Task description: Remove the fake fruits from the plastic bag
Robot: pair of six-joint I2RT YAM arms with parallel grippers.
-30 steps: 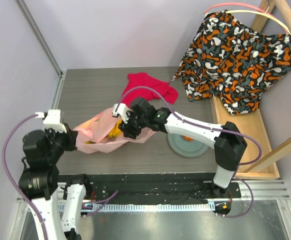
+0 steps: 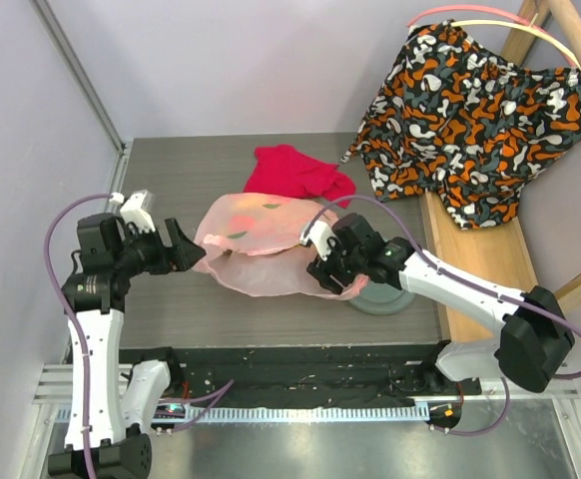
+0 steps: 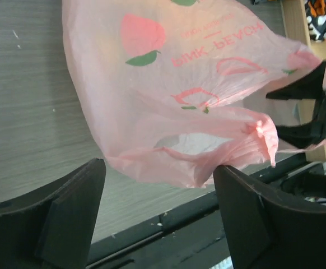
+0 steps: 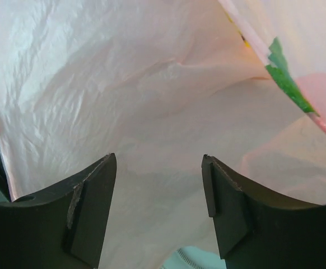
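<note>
The pink plastic bag (image 2: 268,222) lies spread on the table, its mouth toward the front; a peach print shows on it in the left wrist view. A sliver of yellow fruit (image 4: 245,41) peeks from under a fold in the right wrist view; other contents are hidden. My left gripper (image 2: 185,249) stands open at the bag's left corner, the crumpled rim (image 3: 258,137) close to one finger. Over the right part of the mouth, my right gripper is open, with bag film behind its fingers and nothing held.
A green plate (image 2: 382,299) is partly covered by the right arm and the bag. Behind the bag lies a red cloth (image 2: 295,174). Patterned fabric (image 2: 470,120) hangs over a wooden frame at right. The table's left rear is clear.
The bag was bunched and crumpled about a second ago; now it lies spread. The left gripper has opened and let go. The right gripper came forward to the bag's mouth.
</note>
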